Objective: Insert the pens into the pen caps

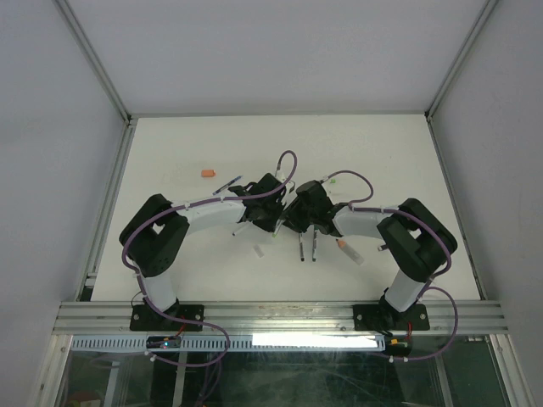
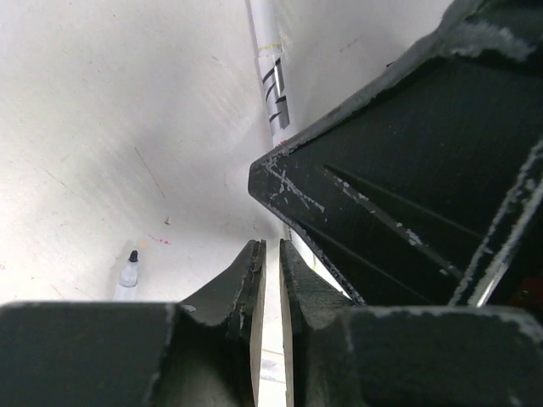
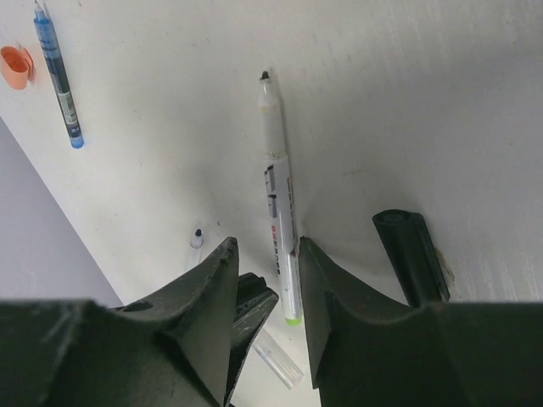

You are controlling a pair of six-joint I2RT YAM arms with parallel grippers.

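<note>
In the right wrist view a white pen with a black tip and green end lies between the parted fingers of my right gripper. The right gripper is open around it, with the right finger close to the barrel. My left gripper is narrowly open; bare table shows through its gap. A white pen runs past the left fingertips, partly hidden by the black right gripper. From above, both grippers meet near the table's middle and hide much of this pen. A blue pen lies beside an orange cap.
Two slim pens lie just below the right gripper. An orange-and-clear piece and a small clear piece are nearby. A black cylinder stands out in the right wrist view. The far table is clear.
</note>
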